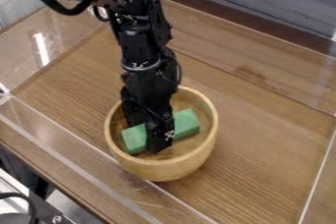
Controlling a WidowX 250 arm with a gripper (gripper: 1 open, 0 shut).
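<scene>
The black gripper (pixel 153 130) hangs from the top of the view down into a tan bowl (pixel 191 161), its fingers over a green block (pixel 184 125) lying inside. The block shows on both sides of the gripper, which hides its middle. Whether the fingers are open or shut on the block cannot be told.
The wooden table (pixel 256 120) is clear to the right of the bowl and at the back left. A pale panelled wall runs along the back, and the table's front edge crosses the lower left.
</scene>
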